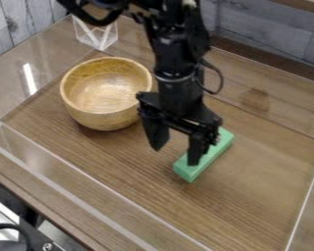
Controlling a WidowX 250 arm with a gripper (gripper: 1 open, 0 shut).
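Note:
The black gripper [183,131] hangs low over the middle of the table with its fingers apart and nothing seen between them. A mint-green oblong block [202,157] lies diagonally on the tabletop just right of and below the fingers. To the left of the arm is a tan round bowl [101,88], which looks empty.
A clear plastic stand is at the back left. The wooden tabletop [258,196] is clear on the right and at the front. Dark cables show at the lower left corner.

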